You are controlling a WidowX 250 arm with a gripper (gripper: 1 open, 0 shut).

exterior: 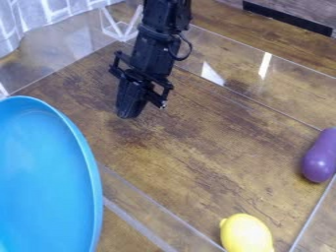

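My black gripper [132, 102] hangs low over the wooden table [197, 148] in the upper left, its tip close to the surface. It looks shut, and I see nothing held in it. A blue bowl or plate [39, 177] fills the lower left. A purple eggplant [319, 155] lies at the right edge, and a yellow lemon [246, 234] lies at the bottom right.
Clear strips with reflections border the bare middle of the table. A pale patterned cloth or wall [27, 20] shows at the top left. The wooden centre is free of objects.
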